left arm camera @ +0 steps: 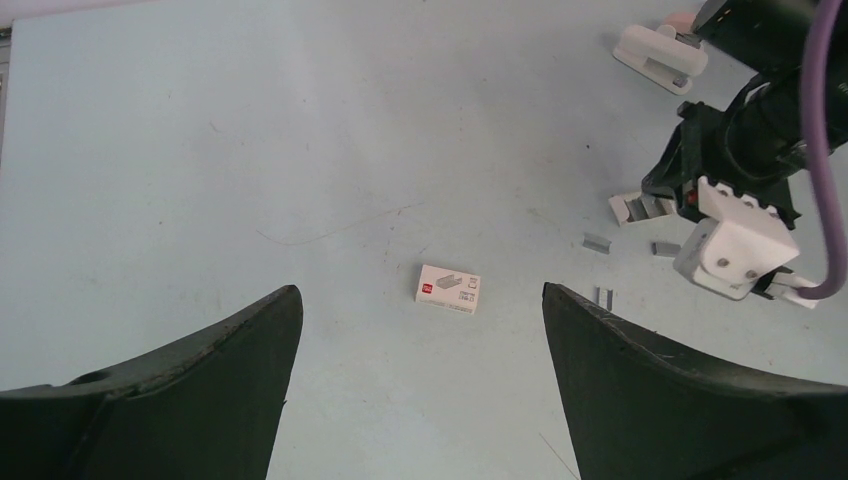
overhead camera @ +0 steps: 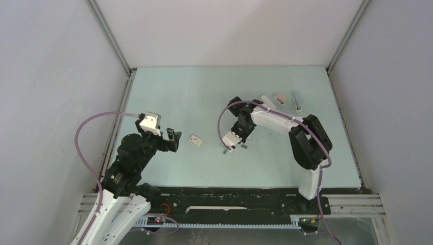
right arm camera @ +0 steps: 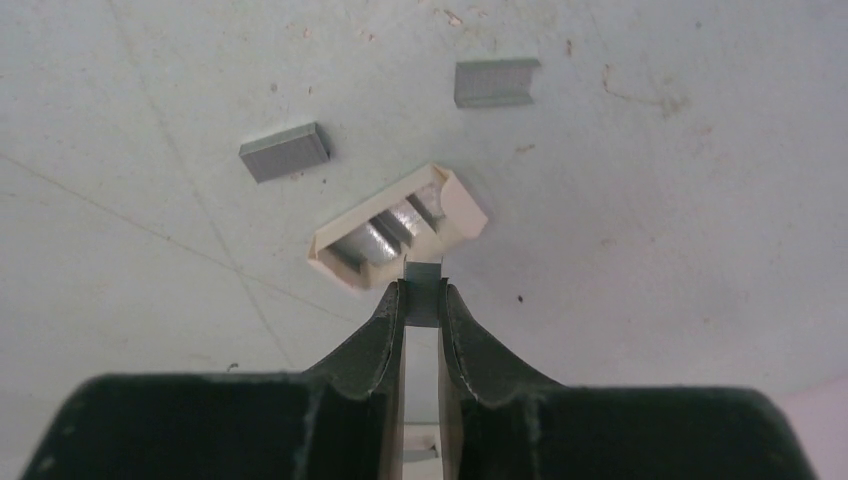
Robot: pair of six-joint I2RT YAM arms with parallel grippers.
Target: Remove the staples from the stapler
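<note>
A small grey staple strip (right arm camera: 424, 294) sits between the fingertips of my right gripper, which touch it on both sides. Just past it in the right wrist view is a pale open box (right arm camera: 375, 208) with divided slots and shiny metal in some of them. Loose grey staple strips (right arm camera: 285, 152) lie flat on the table around the box. The white stapler (left arm camera: 660, 55) rests farther back. My left gripper hangs open on the left side with nothing between its fingers.
A small printed carton (left arm camera: 448, 289) lies mid-table between the arms. Pink (overhead camera: 280, 99) and blue (overhead camera: 297, 100) objects stand at the back right beside the white stapler. The table's left and front areas are clear.
</note>
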